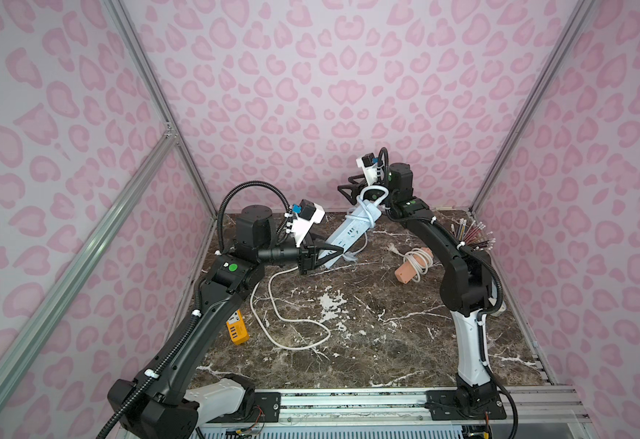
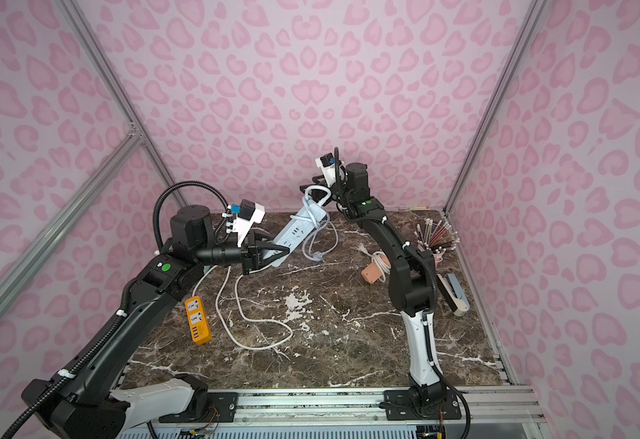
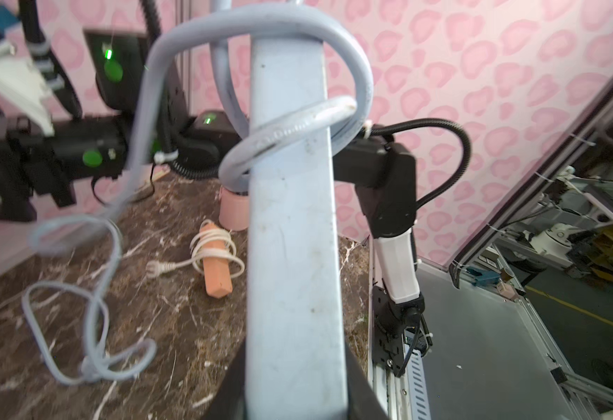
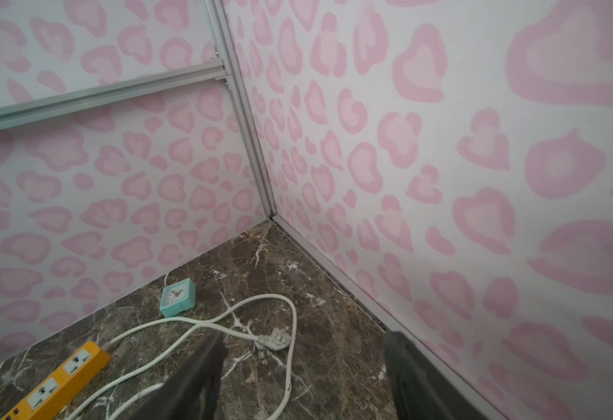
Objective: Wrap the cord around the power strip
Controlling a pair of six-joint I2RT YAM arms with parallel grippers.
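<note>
A white power strip (image 1: 349, 230) hangs tilted in the air, my left gripper (image 2: 268, 254) shut on its lower end. Its pale cord (image 3: 299, 122) loops around the upper end, and more cord trails down in loose loops on the left of the left wrist view. My right gripper (image 1: 345, 188) is up behind the strip's upper end. In the right wrist view its fingers stand apart, with nothing visible between them.
An orange strip (image 2: 197, 319) with a long white cord lies at the left. A salmon strip (image 1: 407, 270) wrapped in cord lies at the right, near bundled sticks (image 2: 433, 234). A teal box (image 4: 177, 297) is at the back. The front middle table is clear.
</note>
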